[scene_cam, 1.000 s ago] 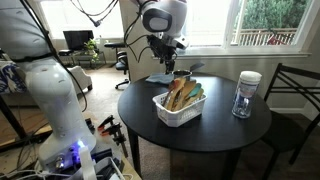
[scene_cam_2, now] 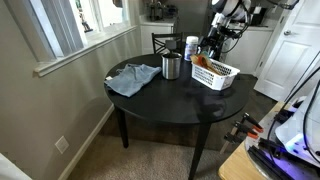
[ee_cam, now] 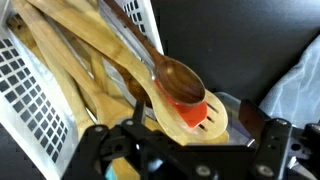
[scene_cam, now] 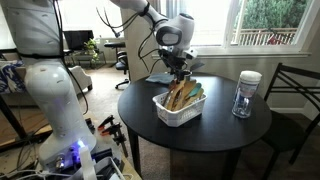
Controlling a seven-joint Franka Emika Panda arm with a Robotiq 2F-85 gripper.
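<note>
A white basket (scene_cam: 180, 116) holding several wooden and coloured utensils stands on the dark round table. In the wrist view a dark brown wooden spoon (ee_cam: 178, 80) lies uppermost, its bowl overlapping a red utensil (ee_cam: 188, 105) and a pale slotted wooden one (ee_cam: 207, 126). The basket wall (ee_cam: 33, 95) shows at the left there. My gripper is open, its fingers apart at the bottom of the wrist view, near the utensils' heads. From outside, the gripper (scene_cam: 182, 74) hangs just over the basket's utensils; whether it touches any cannot be told.
A metal pot (scene_cam_2: 171, 66) and a crumpled blue-grey cloth (scene_cam_2: 136, 79) rest on the table beside the basket. A white canister (scene_cam: 246, 94) stands toward the other side. The table's front part (scene_cam_2: 160, 110) is bare.
My gripper has come down and slightly right, from above the table near the pot to close over the utensils. The basket and other things stay put.
</note>
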